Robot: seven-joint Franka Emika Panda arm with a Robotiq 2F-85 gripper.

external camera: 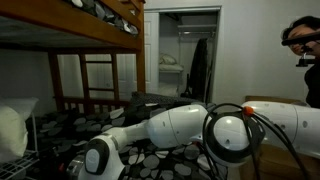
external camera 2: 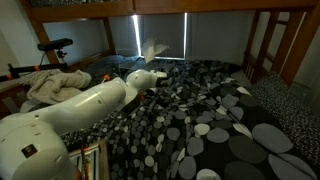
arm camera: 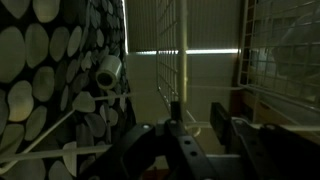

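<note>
In the wrist view my gripper stands partly open, its dark fingers apart. A thin upright wire (arm camera: 182, 60) of a wire rack runs down to the gap between the fingertips; whether they touch it I cannot tell. More of the wire rack (arm camera: 280, 60) spreads out on the right. To the left, a pale cylindrical object (arm camera: 108, 72) lies on dark bedding (arm camera: 40, 60) with grey dots, apart from my fingers. In exterior view 1 the white arm (external camera: 175, 125) reaches down to the left, and the gripper itself does not show clearly.
A white bulky item (external camera: 12, 133) and a wire rack (external camera: 18, 165) are at the left edge. A wooden bunk (external camera: 75, 28) overhangs the bed. Dotted bedding (external camera 2: 230, 130) covers the broad surface beside the arm. Part of a person (external camera: 305, 50) shows at the upper right.
</note>
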